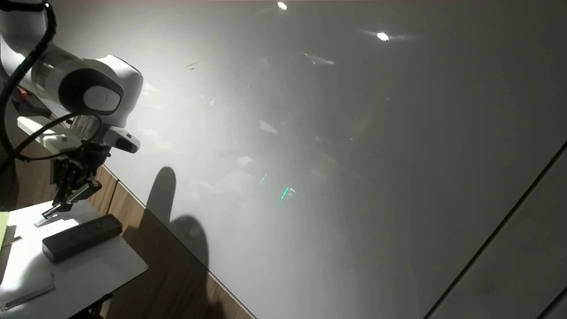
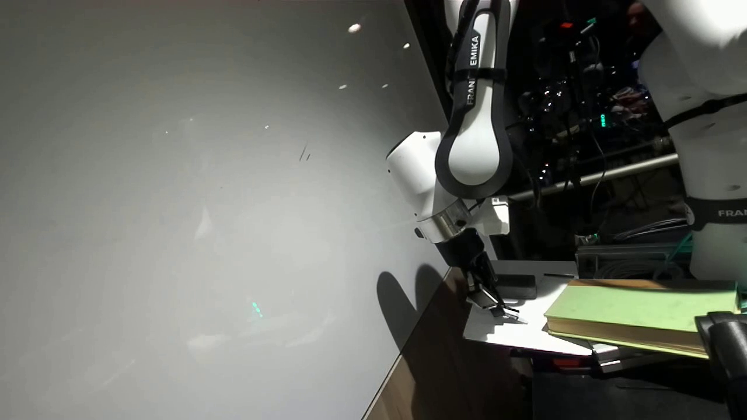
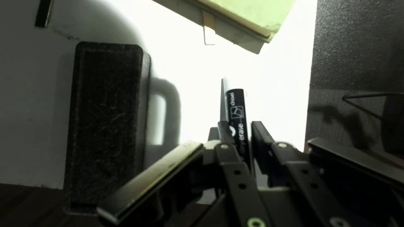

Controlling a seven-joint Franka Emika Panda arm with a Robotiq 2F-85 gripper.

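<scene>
A black-and-white dry-erase marker (image 3: 237, 109) lies between the fingers of my gripper, which is shut on it. Its printed barrel points away from my wrist, and the part nearer the wrist is hidden by the fingers. In exterior view 1 the gripper (image 1: 59, 206) hangs low over a white tray (image 1: 101, 266), beside a dark eraser-like block (image 1: 82, 236). The marker (image 2: 516, 318) shows as a pale end at the fingertips in exterior view 2. It is close to the tray surface; whether it touches, I cannot tell.
A green book-like block (image 2: 637, 308) stands at one end of the tray. A thin dark bar (image 1: 29, 297) rests near the tray's opposite end. The large whiteboard (image 1: 319, 159) rises alongside, its surface mostly clear. Wood panelling (image 1: 159, 244) runs below it.
</scene>
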